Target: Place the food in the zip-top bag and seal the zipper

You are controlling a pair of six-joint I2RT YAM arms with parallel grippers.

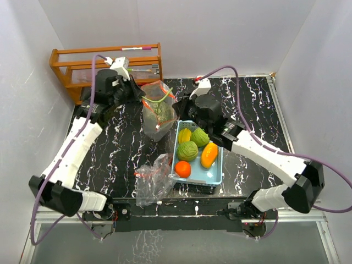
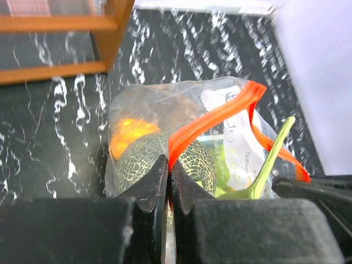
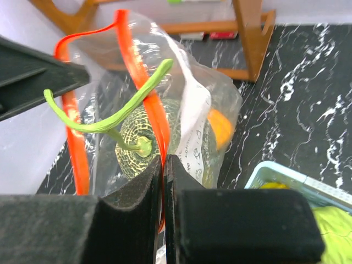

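A clear zip top bag [image 1: 158, 118] with an orange zipper rim hangs between both grippers, its mouth apart. My left gripper is shut on one side of that rim. The orange strip runs down between the fingers of my right gripper, shut on the other side. Inside the bag lies a netted melon [image 2: 140, 157] with an orange piece [image 2: 132, 132] beside it. The melon's curved green stem [image 3: 113, 118] pokes out through the mouth and crosses it, close to the left gripper's fingers.
A blue tray [image 1: 208, 175] under the right arm holds several pieces of play food. Another clear bag [image 1: 151, 184] lies flat left of it. A wooden rack [image 1: 71, 77] stands at the back left. Table at far right is clear.
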